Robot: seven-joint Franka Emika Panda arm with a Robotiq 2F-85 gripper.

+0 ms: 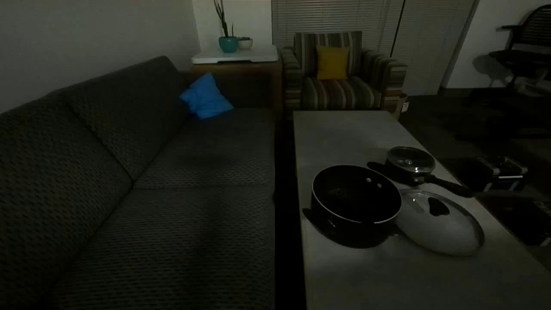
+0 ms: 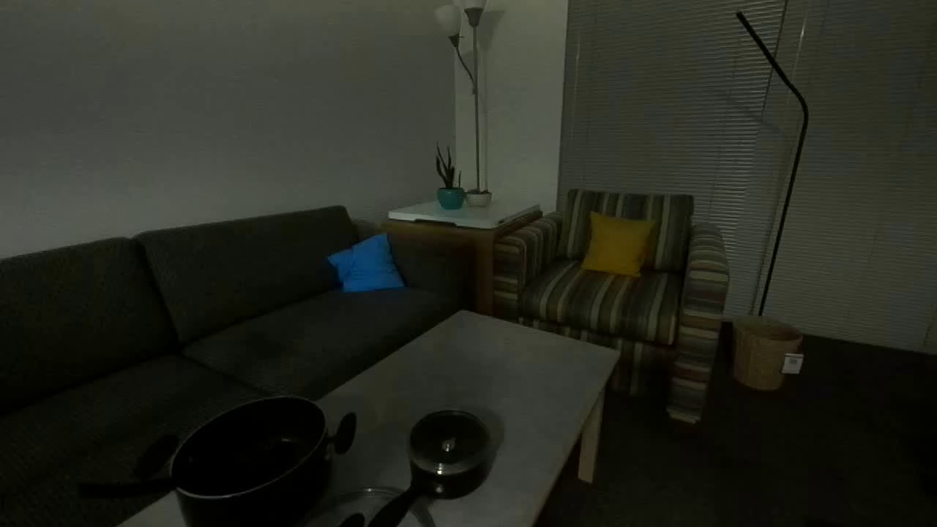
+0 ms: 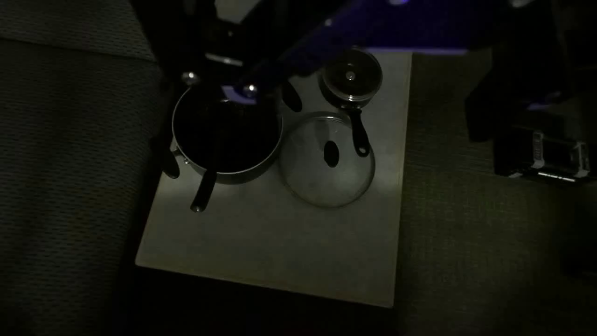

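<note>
A wide black pot stands uncovered on the table. Against it lies a clear glass lid with a dark knob. Just behind the lid is a smaller saucepan, covered by its own glass lid, its long handle reaching over the big lid's edge. In the wrist view a dark handle sticks out past the rim of the pot. My gripper shows only as dark, blurred parts, spread wide above the table; the lid is visible between them. Neither exterior view shows it.
The grey table has free room at its far end and along its near end. A dark sofa with a blue pillow runs along the left. A striped armchair stands behind; a black case lies right. Light is dim.
</note>
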